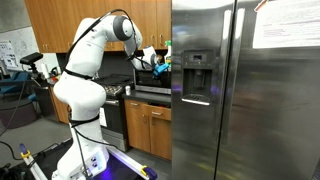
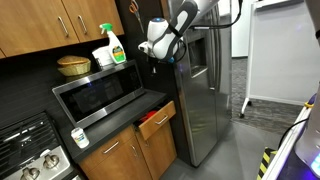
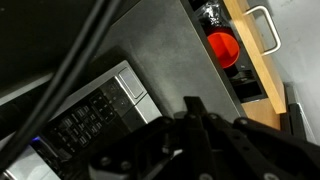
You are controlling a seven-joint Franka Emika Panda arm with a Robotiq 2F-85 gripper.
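Observation:
My gripper shows as a dark shape at the lower edge of the wrist view. It is shut, with nothing visible between its fingers. In exterior view 2 it hangs in the air to the right of the microwave (image 2: 102, 98), pointing down. Below stands a pulled-out drawer (image 2: 155, 123). From above, the wrist view shows a red round item (image 3: 224, 46) and a clear plastic-wrapped item (image 3: 211, 14) inside that drawer. The microwave's keypad (image 3: 85, 125) appears to the left, its door apparently shut. Exterior view 1 shows the gripper beside the fridge only small.
A spray bottle (image 2: 116, 43) and a woven basket (image 2: 73, 66) sit on top of the microwave. A white cup (image 2: 79, 137) stands on the counter near the stove (image 2: 38, 165). The steel fridge (image 1: 203, 100) rises close to the arm's right side.

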